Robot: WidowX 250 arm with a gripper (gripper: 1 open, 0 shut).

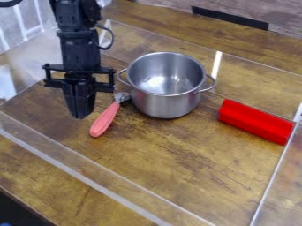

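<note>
My black gripper (80, 108) hangs at the left of the table, its narrow fingers pointing down, shut with nothing visible between them. Just right of it a pink-handled utensil (106, 118) lies on the wood, its metal end toward the steel pot (167, 93). The pot stands upright at the centre, open and empty as far as I can see.
A red cylinder (255, 121) lies on the right side of the table. Clear plastic walls border the work area. The front middle of the wooden table (177, 177) is bare.
</note>
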